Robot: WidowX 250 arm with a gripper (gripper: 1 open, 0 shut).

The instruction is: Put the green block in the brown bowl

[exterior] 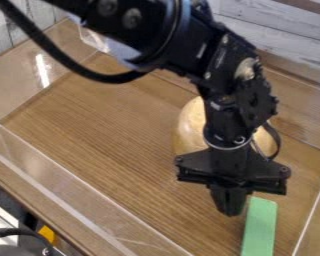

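Note:
The green block [259,228] is a long flat bar lying at the lower right of the tray, close to its right wall. My gripper [230,208] points down just left of the block's far end, its fingers together and empty. The block is outside the fingers. Behind the gripper sits the brown bowl [191,124], mostly covered by the arm; only its left rim and a little of its right side show.
Clear walls enclose the wooden tray floor [103,130], with the front wall [96,205] running diagonally at lower left. The left and middle floor is bare. Cables and a motor lie outside the tray at lower left.

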